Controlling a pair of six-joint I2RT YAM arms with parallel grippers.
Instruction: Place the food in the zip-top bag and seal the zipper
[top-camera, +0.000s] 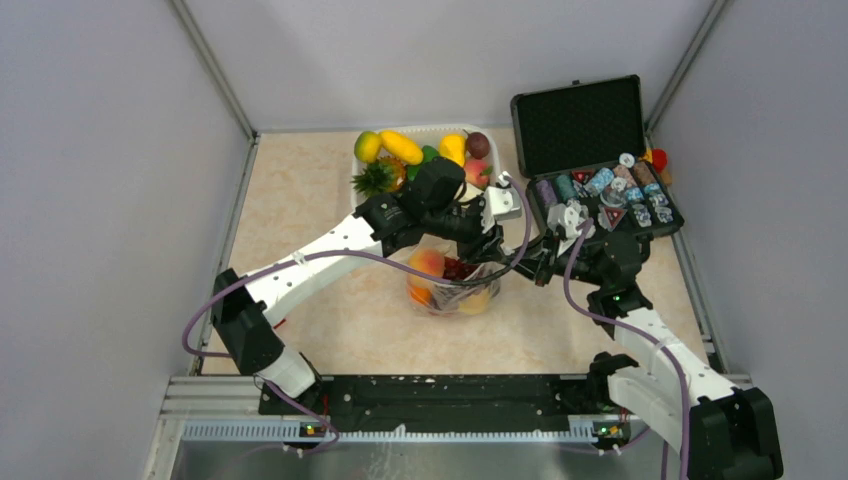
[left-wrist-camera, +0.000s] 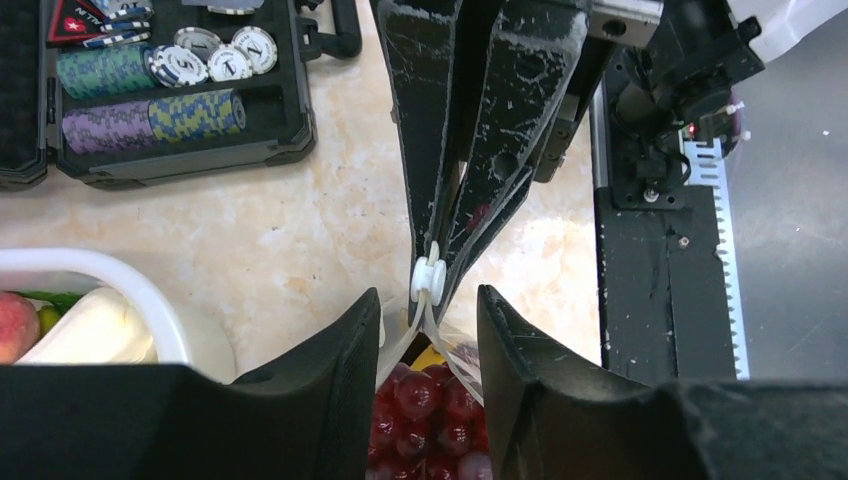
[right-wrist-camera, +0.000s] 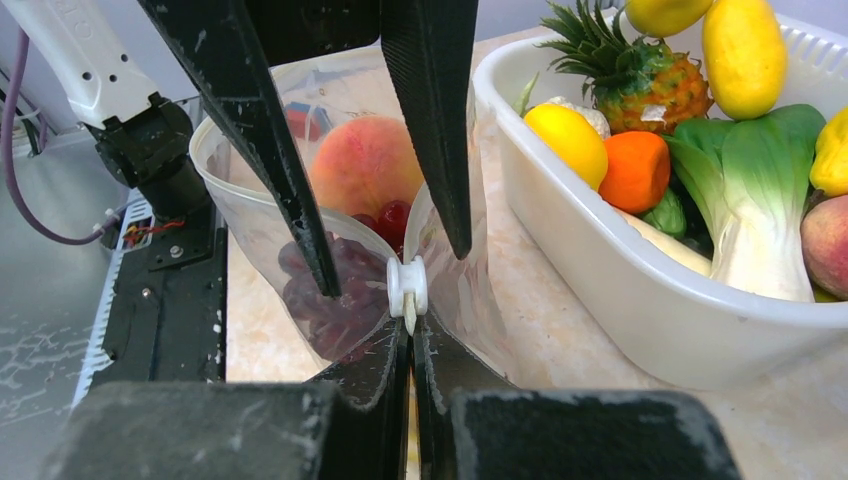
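The clear zip bag (top-camera: 440, 295) stands open on the table, holding a peach (right-wrist-camera: 362, 165), grapes (left-wrist-camera: 420, 400) and other fruit. Its white slider (right-wrist-camera: 406, 285) is at the zipper's end, where my right gripper is shut on it or the zipper tab beside it. My left gripper hangs over the slider from the opposite side, part open, its two fingers either side of the zipper strips but apart from them.
A white basket (right-wrist-camera: 640, 320) of produce stands behind the bag. An open chip case (top-camera: 575, 110) lies at the back right. The table's front left is fairly clear.
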